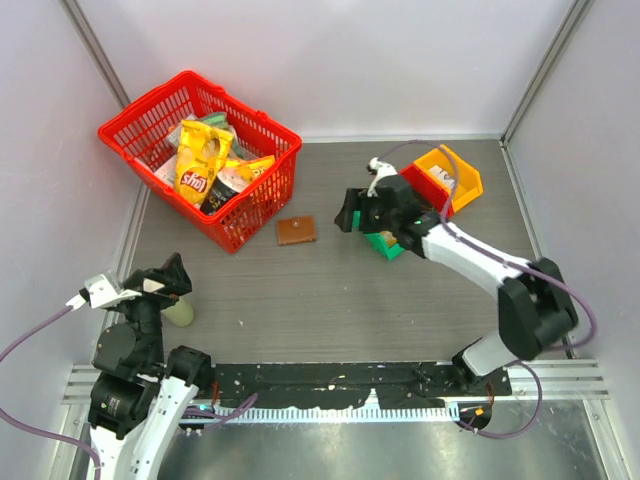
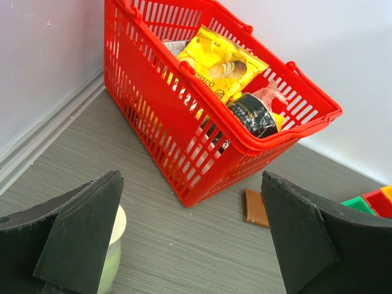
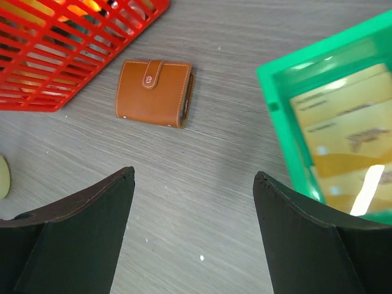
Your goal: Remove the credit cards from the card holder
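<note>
The brown leather card holder [image 1: 296, 229] lies flat on the table beside the red basket. In the right wrist view it [image 3: 152, 92] is closed with a snap strap, and my open right gripper is above and short of it, nothing between its fingers. From the top, my right gripper [image 1: 355, 208] hangs over the green bin's left part. The card holder [image 2: 253, 208] also shows in the left wrist view, partly hidden behind a finger of my open left gripper, which stays at the left front. No cards are clearly visible.
The red basket [image 1: 233, 222] full of snacks occupies the back left. Green [image 1: 391, 250], red and yellow [image 1: 467, 190] bins stand at the right. A pale green cylinder [image 1: 180, 313] is by my left arm. The middle front of the table is clear.
</note>
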